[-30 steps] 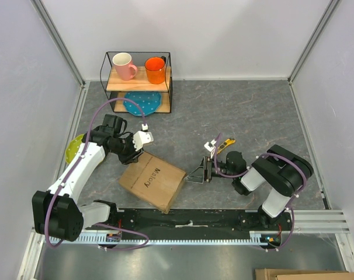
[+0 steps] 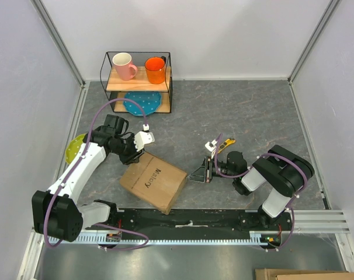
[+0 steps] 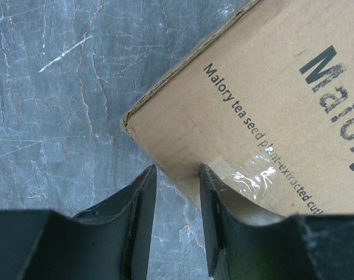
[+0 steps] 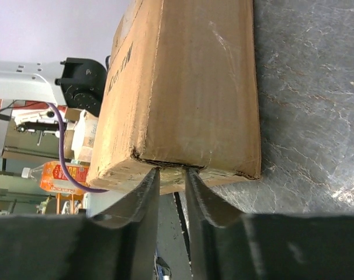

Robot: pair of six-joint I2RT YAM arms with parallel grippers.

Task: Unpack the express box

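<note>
The cardboard Malory box (image 2: 152, 182) lies tilted on the grey table, near the front edge. My left gripper is at the box's upper left in the top view; in its wrist view the part-open fingertips sit at a taped edge near a corner. My right gripper is at the box's right end, fingertips at the lower edge of that end face, slightly apart. Whether either holds the cardboard is unclear.
A box cutter (image 2: 226, 143) lies behind the right arm. A rack (image 2: 170, 87) with mugs and a blue plate stands at the back. A yellow-green plate (image 2: 73, 149) is partly behind the left arm. The back right is clear.
Both arms and the box stand almost exactly as about a second ago in the top view, with at most a very slight shift of the grippers.
</note>
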